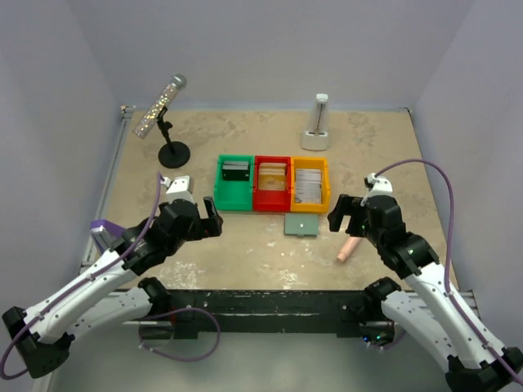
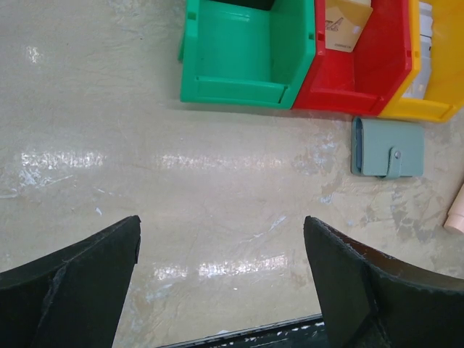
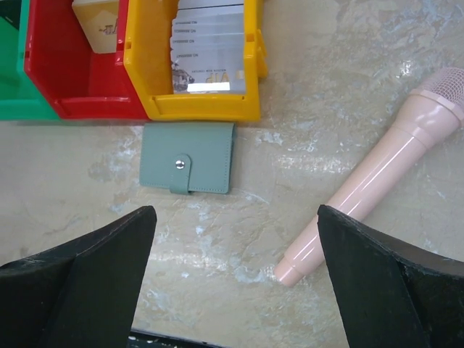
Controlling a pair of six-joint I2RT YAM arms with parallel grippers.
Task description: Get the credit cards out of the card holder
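The card holder (image 1: 301, 224), a grey-green wallet with a snapped strap, lies closed on the table in front of the yellow bin. Its strap and snap face the near side in the right wrist view, where the holder (image 3: 186, 157) lies ahead of the fingers. No card shows outside it, and its inside is hidden. My left gripper (image 1: 219, 216) stands open and empty, to the left of the holder. On the other side, my right gripper (image 1: 335, 213) is open too, with the end of the pink microphone between its fingers in its wrist view.
Behind the holder stand a green bin (image 1: 234, 198), a red bin (image 1: 271, 201) and a yellow bin (image 1: 326, 184), each with flat items inside. A pink microphone (image 3: 366, 177) lies at the right. Clear table stretches left of the holder.
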